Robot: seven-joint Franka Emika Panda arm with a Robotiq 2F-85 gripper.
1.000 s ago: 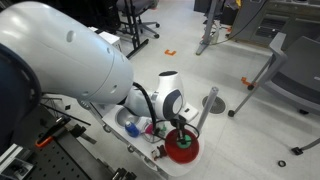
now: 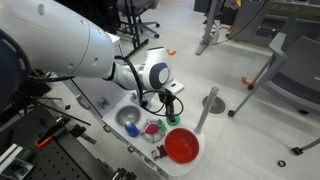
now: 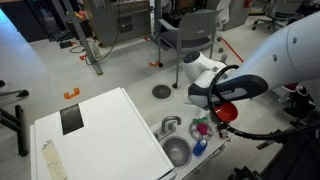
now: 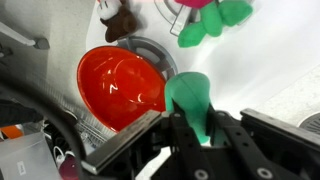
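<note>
My gripper is shut on a teal-green object [image 4: 187, 95], which sits between its fingers in the wrist view. In exterior view 1 this green object [image 2: 173, 120] hangs under the gripper, just behind the red bowl [image 2: 181, 146]. The bowl [image 4: 118, 88] lies to the left of the held object in the wrist view, and its visible inside looks empty. The held object's exact shape is hard to tell, as the fingers cover part of it.
A pink and green toy [image 4: 215, 18] lies on a plate near a brown toy [image 4: 120, 20]. A round sink basin [image 2: 129, 115] and a blue item [image 2: 133, 130] are on the left. A thin pole [image 2: 207, 108] rises beside the bowl. The white surface to the right is clear.
From over the red bowl, my gripper has moved back and away with the green object still in it. The bowl has stayed in place and is now more fully visible.
</note>
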